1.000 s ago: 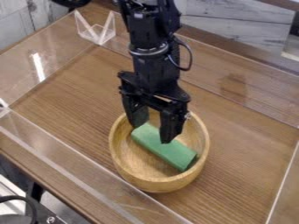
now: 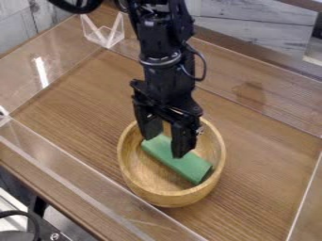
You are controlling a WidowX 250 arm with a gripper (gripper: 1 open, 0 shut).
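A round light wooden bowl [image 2: 172, 191] sits on the wooden table, with a green rectangular block [image 2: 184, 162] lying tilted inside it. My black gripper [image 2: 165, 134] hangs over the back part of the bowl, just above the block, its fingers spread open with nothing seen held between them. The far end of the block is partly hidden behind the gripper.
A clear plastic holder [image 2: 104, 26] stands at the back left. A black cable lies at the lower left, beside the table edge. The table [image 2: 258, 151] is clear on both sides of the bowl.
My gripper has turned slightly and moved a little lower over the bowl. The bowl and block look unmoved.
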